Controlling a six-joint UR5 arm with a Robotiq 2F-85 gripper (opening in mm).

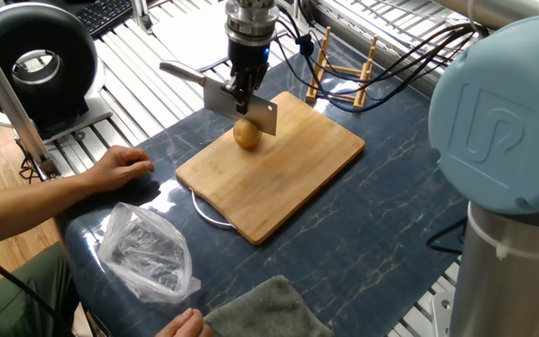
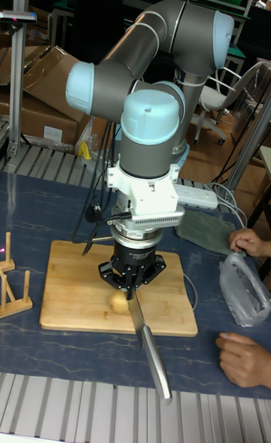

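A broad-bladed knife (image 1: 262, 113) is held upright on edge by my gripper (image 1: 242, 105), which is shut on the top of the blade. The knife handle (image 1: 182, 72) sticks out to the upper left in one view, and toward the lower right in the other view (image 2: 156, 362). Against the blade sits a round yellow-brown potato (image 1: 246, 134), on the wooden cutting board (image 1: 279, 178). The blade overlaps the potato in both views; whether it has cut in, I cannot tell. From the opposite side, the gripper (image 2: 132, 289) stands right above the potato (image 2: 120, 303).
A person's hand (image 1: 120, 168) rests left of the board, another hand (image 1: 187, 325) near the grey cloth (image 1: 268, 309). A clear plastic bag (image 1: 148, 253) lies in front. The wooden rack (image 1: 342, 75) stands behind the board. The dark table is free on the right.
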